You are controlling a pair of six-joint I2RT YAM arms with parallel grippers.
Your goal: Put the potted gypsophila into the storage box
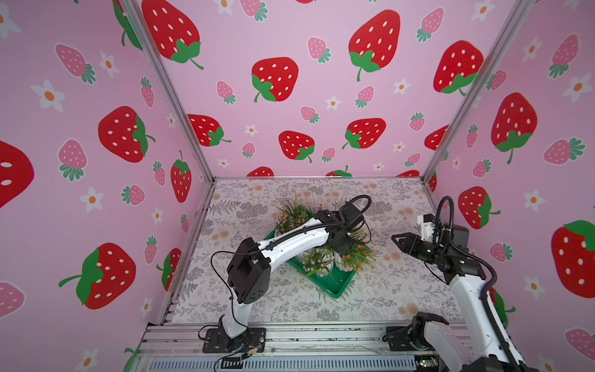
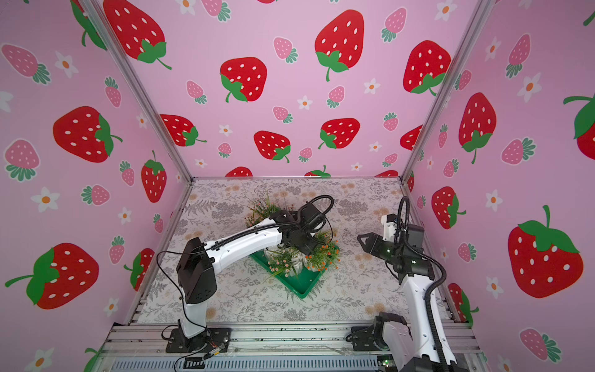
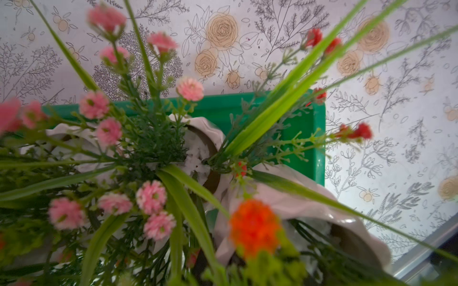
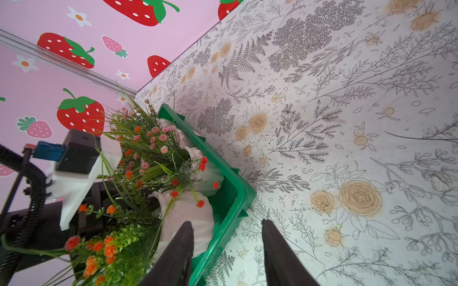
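Observation:
The green storage box [image 1: 335, 287] sits mid-table with several potted flower plants in it. A white-wrapped pot [image 4: 183, 221] with orange flowers [image 1: 362, 254] is at the box's right side, inside the near rim as the right wrist view shows it; whether its base touches the box floor I cannot tell. My left gripper [image 1: 344, 243] is shut on this pot, its fingertips hidden by foliage. Pink-flowered plants [image 3: 151, 197] stand close beside it in the left wrist view. My right gripper stands open and empty, to the right of the box.
Another bushy plant [image 1: 291, 217] fills the far left end of the box. A bare patch of box floor [image 2: 300, 282] shows at the near corner. Patterned tabletop [image 4: 324, 157] lies clear right of the box.

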